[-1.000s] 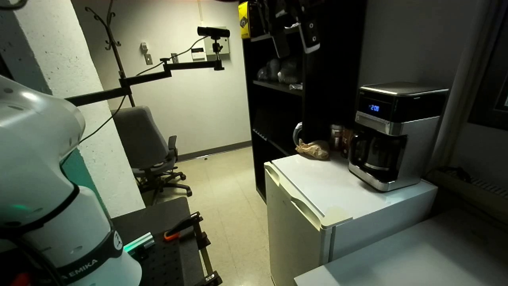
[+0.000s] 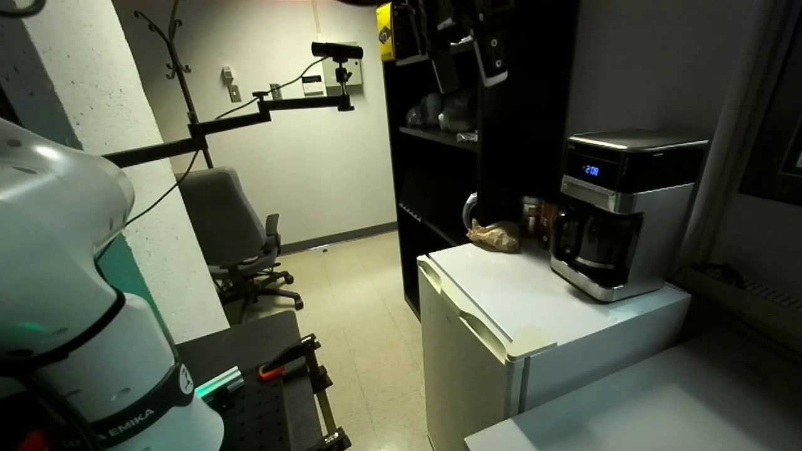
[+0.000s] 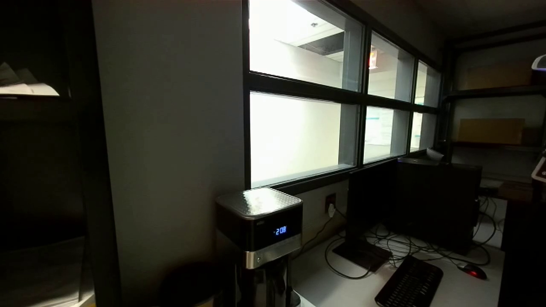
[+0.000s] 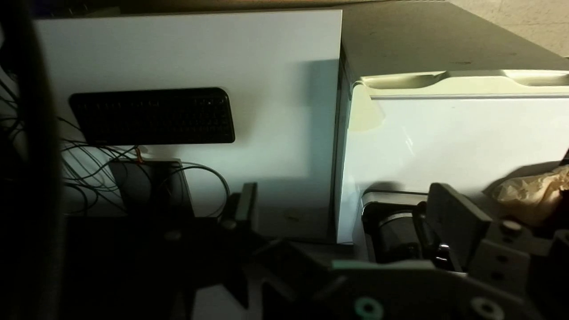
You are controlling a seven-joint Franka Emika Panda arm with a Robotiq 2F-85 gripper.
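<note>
My gripper [image 2: 470, 79] hangs high at the top of exterior view 1, in front of the dark shelf and well above the fridge. In the wrist view its fingers [image 4: 453, 213] stand wide apart, so it is open, with nothing between them. A silver and black coffee maker [image 2: 639, 218] stands on the white fridge [image 2: 481, 278], its clock lit blue and its glass carafe [image 2: 601, 239] seated in the base. Left of it on the fridge top lies a crumpled brown paper bag [image 2: 496, 235]. Jars [image 2: 531, 217] stand behind the bag, partly in shadow.
A white desk [image 4: 288, 122] adjoins the fridge, bearing a black keyboard [image 4: 154, 117], tangled cables and a mouse [image 3: 471, 271]. A dark shelf [image 2: 433, 146] rises behind the fridge. The fridge top's front part is clear.
The gripper at the top of exterior view 1 has shifted very slightly. Everything on the fridge stays where it was.
</note>
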